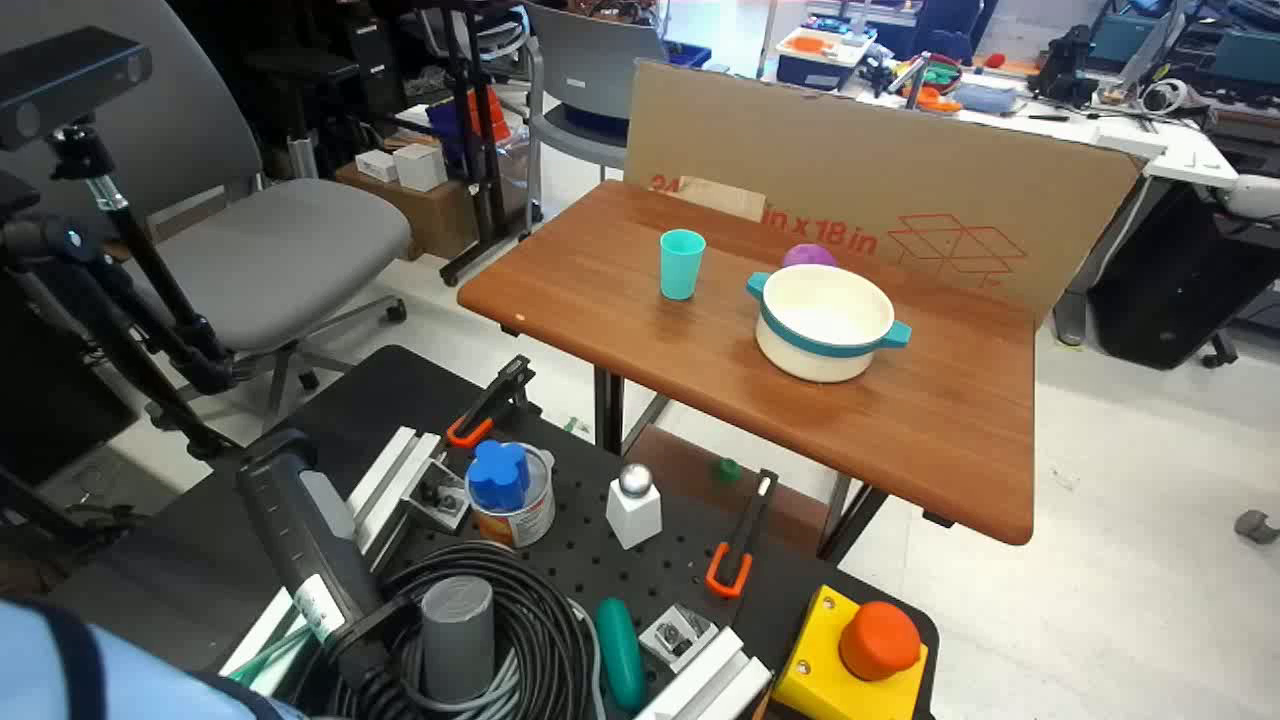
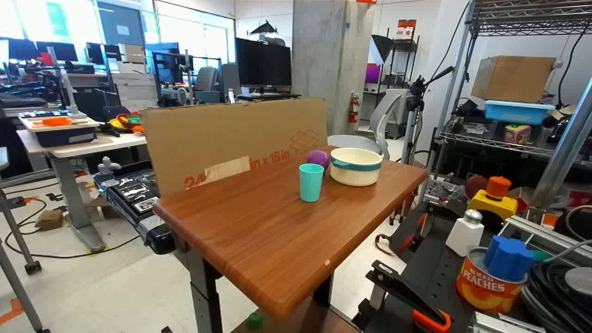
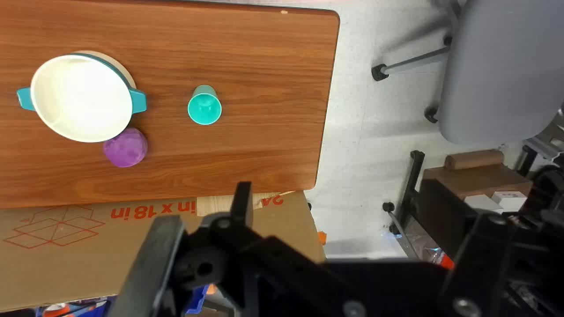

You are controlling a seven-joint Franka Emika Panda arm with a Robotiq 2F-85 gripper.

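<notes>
In the wrist view my gripper stands open, its dark fingers spread wide with nothing between them. Its body fills the bottom of that view, and neither exterior view shows it. A teal cup stands upright and apart on the brown table. The cream pot with teal handles is beside it, its inside looking empty. Right by the pot lies a purple ball, partly hidden behind the pot in exterior view 1. From exterior view 2 the cup is in front of the ball.
A cardboard sheet stands along the table's back edge. Before the table is a black cart carrying clamps, cables, a can and a yellow box with a red button. Bare tabletop lies around the cup. A grey chair stands off one end.
</notes>
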